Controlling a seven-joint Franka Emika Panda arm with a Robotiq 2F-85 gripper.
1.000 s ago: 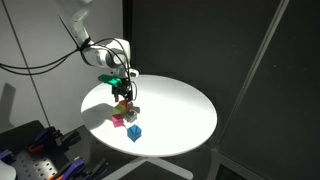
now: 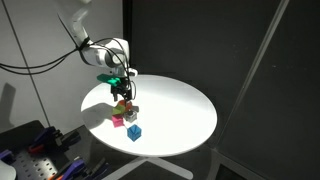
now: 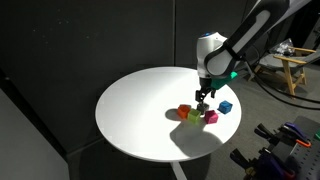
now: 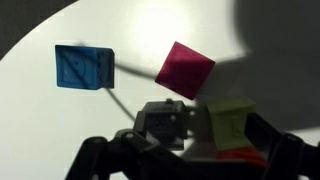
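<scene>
Five small blocks rest on a white round table. In the wrist view a blue block (image 4: 85, 67) lies at the left and a pink-red block (image 4: 185, 70) at upper middle. Lower down, a dark grey block (image 4: 162, 124) and a yellow-green block (image 4: 231, 122) lie close together. Part of a red-orange block (image 4: 242, 155) shows under the yellow-green one in the picture, partly hidden by my gripper. The fingers stand wide open above this cluster. From the side, my gripper (image 3: 206, 95) hangs just over the grey block (image 3: 202, 107).
The white table (image 2: 180, 110) is bare to the right of the blocks in the first exterior view. The blue block (image 2: 134, 132) sits apart, nearest the table's front edge. Dark cables loop beside the arm (image 2: 115, 60). A wooden chair (image 3: 290, 65) stands behind.
</scene>
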